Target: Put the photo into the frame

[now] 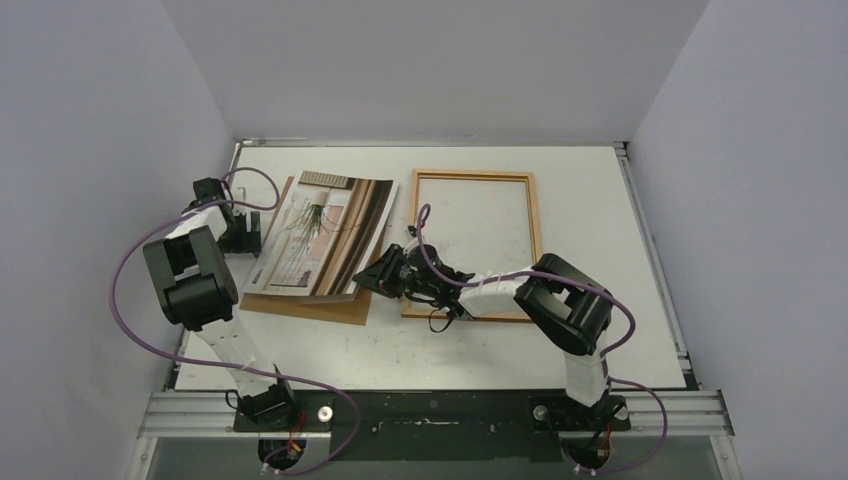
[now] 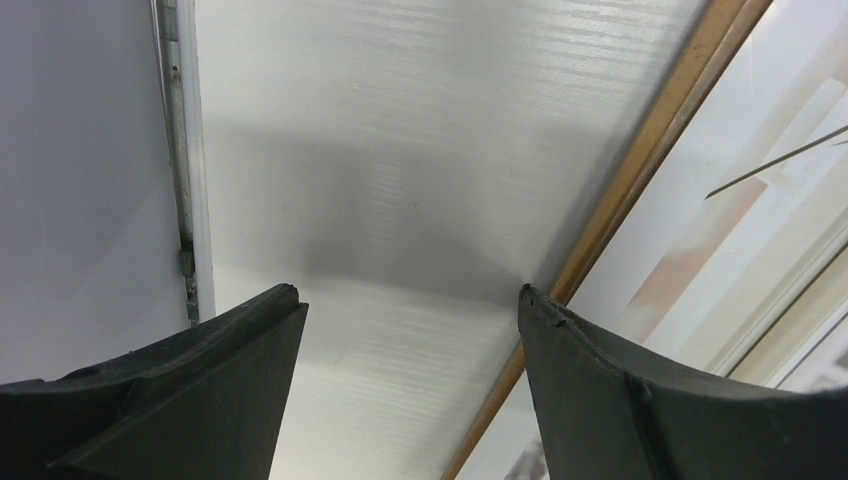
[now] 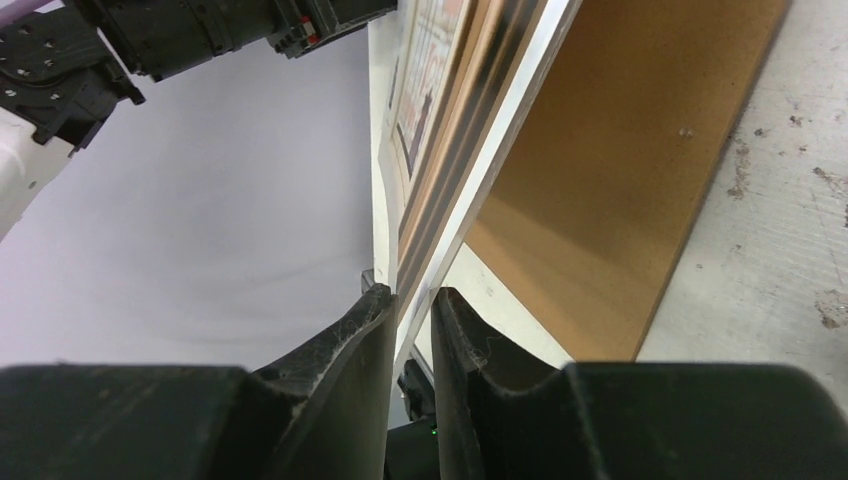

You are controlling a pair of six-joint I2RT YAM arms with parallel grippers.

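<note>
The photo (image 1: 318, 240), an interior print with white borders, lies at a slant on a brown board (image 1: 305, 310) left of centre. To its right rests the empty wooden frame (image 1: 475, 175). My left gripper stands open over bare table left of the board; its right finger (image 2: 580, 360) is close to the board's edge, and nothing is between the fingers. At the photo's lower right corner, my right gripper is part open, its fingertips on either side of the photo's border. In the right wrist view that side of the photo is raised off the board.
The right forearm (image 1: 490, 295) crosses the frame's lower part and hides some of it. Walls (image 1: 680, 200) rise around the table. Free table (image 1: 590, 200) lies right of the frame and along the front.
</note>
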